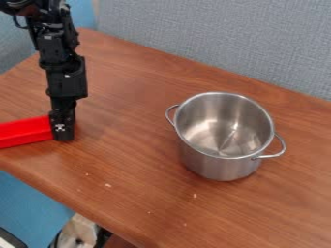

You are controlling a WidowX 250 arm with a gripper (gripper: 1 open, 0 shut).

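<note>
A red elongated object (23, 132) lies on the wooden table at the left edge of the view, reaching out of frame. My black gripper (62, 130) is down at its right end, low to the tabletop, and appears shut on it; the fingertips are dark and hard to make out. A steel pot (223, 165) with two side handles stands upright at the right, apart from the gripper, and looks empty.
The wooden table (155, 208) is clear between the gripper and the pot and along the back. A grey textured wall (207, 39) runs behind it. Blue material lies below the near left edge.
</note>
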